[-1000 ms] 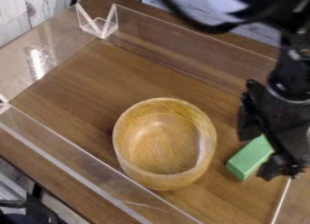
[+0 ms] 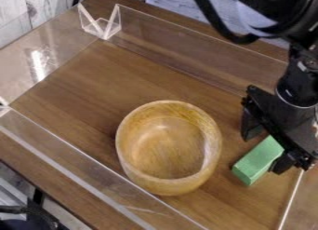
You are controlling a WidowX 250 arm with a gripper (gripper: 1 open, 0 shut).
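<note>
A green rectangular block [image 2: 256,162] lies on the wooden board at the lower right, just right of a round wooden bowl [image 2: 169,148], which looks empty. The black gripper [image 2: 273,143] is at the right, over the upper end of the block, with its fingertips low beside it. Part of the block is hidden by the gripper; whether the fingers touch it or how far apart they stand is unclear.
The board [image 2: 87,94] is edged by clear plastic walls and corner pieces. Its upper and left areas are bare. Dark cables or parts show at the lower left, outside the board.
The arm and gripper have shifted about near the green block, now sitting over its upper end. The block and bowl look unmoved.
</note>
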